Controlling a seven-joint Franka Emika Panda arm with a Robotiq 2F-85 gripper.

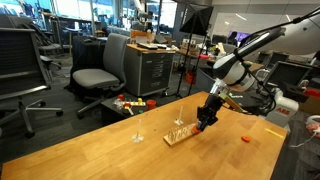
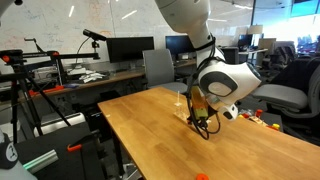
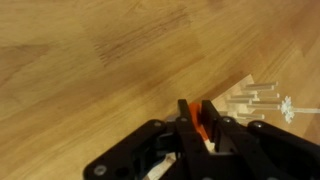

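Observation:
A light wooden board with upright pegs [image 1: 180,133] lies on the table in exterior view 1; in the wrist view, part of the pegged board [image 3: 250,100] shows at the right. My gripper is low at the board's edge, pointing down, shut on a small orange-red piece [image 3: 201,128]. Only a strip of this piece shows between the fingers, so its full shape is hidden. From exterior view 1, red [image 1: 197,128] shows beside the gripper at the board's right end. In exterior view 2 the arm hides much of the board.
Another red piece [image 1: 246,138] lies on the table to the right. A small white pronged object [image 3: 289,107] stands past the board. Several coloured items [image 1: 135,105] sit on a low dark table beyond the table's far edge. Much of the wooden tabletop [image 1: 90,155] is clear.

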